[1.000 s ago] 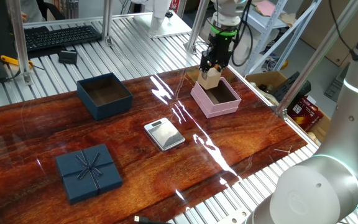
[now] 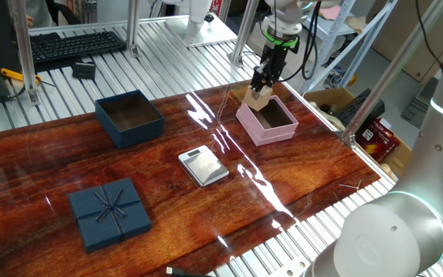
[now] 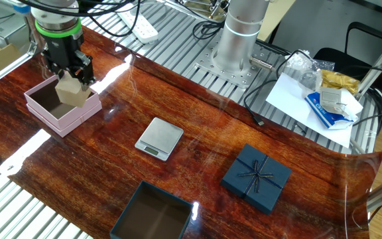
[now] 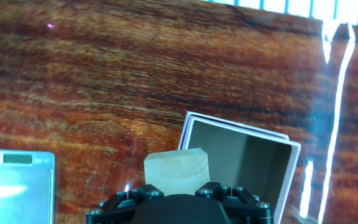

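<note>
A beige block (image 2: 257, 98) hangs tilted from my gripper (image 2: 263, 81), at the rear left edge of an open pink box (image 2: 268, 137). In the other exterior view the same block (image 3: 73, 91) is over the box (image 3: 63, 123), with the gripper (image 3: 71, 72) just above it. My gripper appears shut on the block, though its fingertips are hard to make out. From the wrist, the block (image 4: 176, 171) overlaps the left side of the box (image 4: 294, 177); whether it touches the rim, I cannot tell.
A small silver scale (image 2: 203, 165) lies mid-table. An open dark blue box (image 2: 129, 119) stands at the back left, and its bow-tied lid (image 2: 110, 214) lies in front. Bare wood separates these things. My own arm (image 2: 394, 231) fills the right foreground.
The gripper and wrist have tilted and shifted slightly at the pink box. The block has moved a little to the left and leans more. Everything else on the table stays put.
</note>
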